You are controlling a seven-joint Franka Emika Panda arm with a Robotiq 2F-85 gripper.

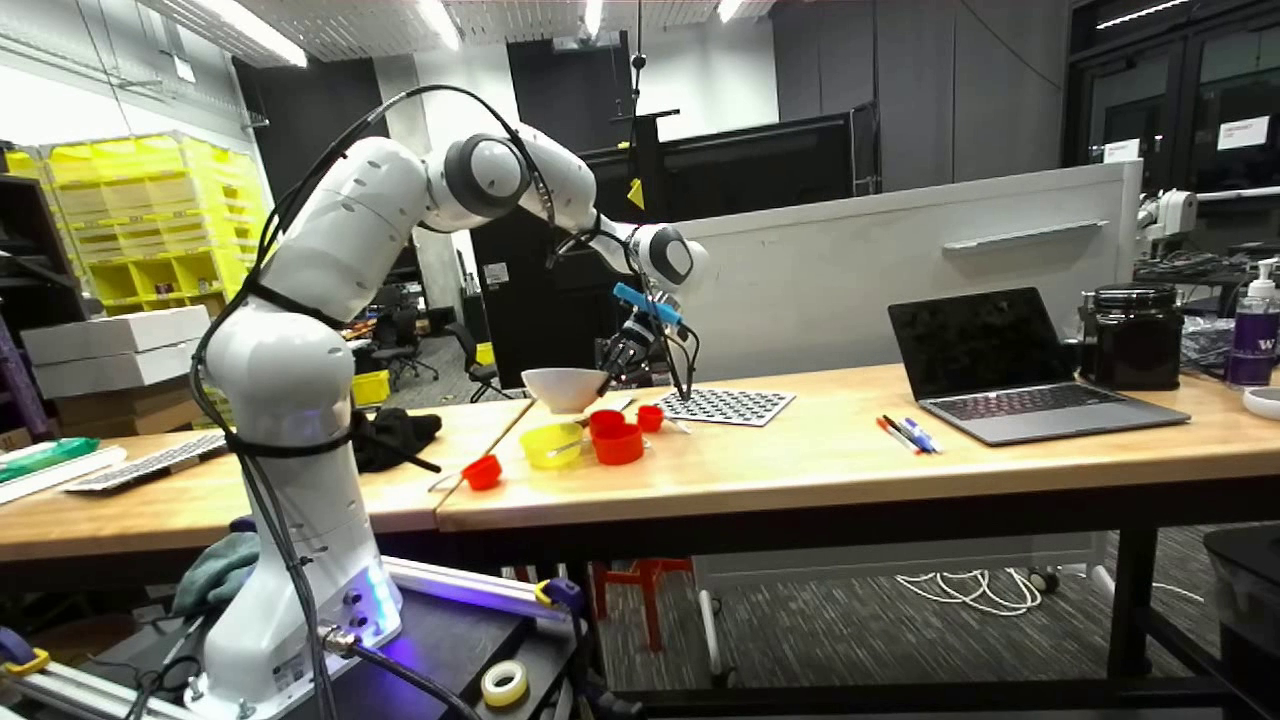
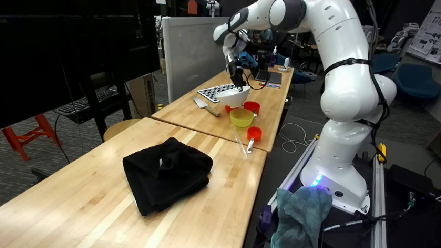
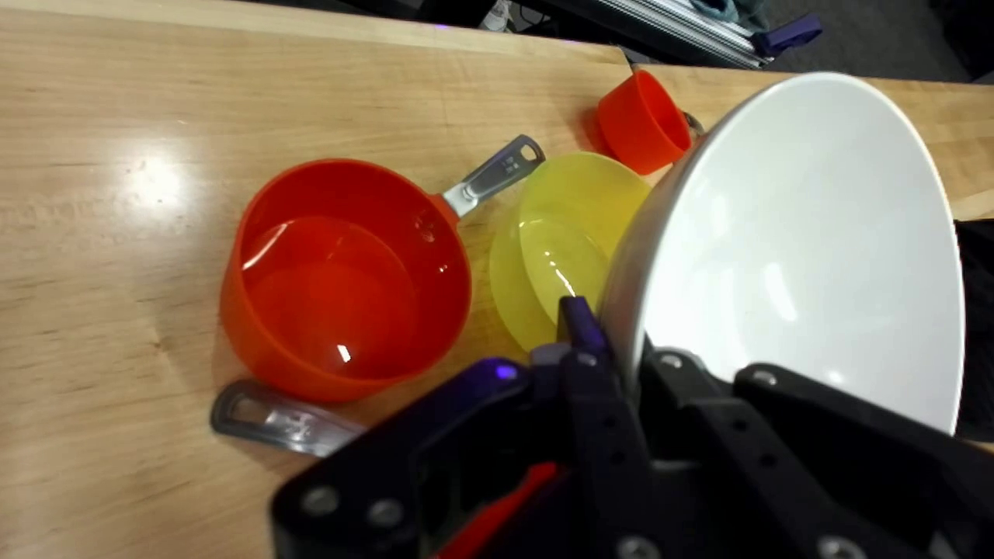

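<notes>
A white bowl (image 3: 801, 251) is held by its rim in my gripper, which is shut on its near wall. In exterior view 1 the bowl (image 1: 564, 389) hangs above the table, and in exterior view 2 the bowl (image 2: 233, 97) looks raised behind the yellow cup. Below it in the wrist view lie a yellow measuring cup (image 3: 568, 223), a large red measuring cup (image 3: 326, 279) and a small red cup (image 3: 643, 121). Another red piece shows partly beneath the gripper there.
A knife (image 2: 205, 105) and a checkered board (image 2: 215, 91) lie beyond the cups. Pens (image 1: 908, 434) and a laptop (image 1: 1038, 372) are at the right. A black cloth (image 2: 167, 175) covers part of the near table. Bare tabletop surrounds it.
</notes>
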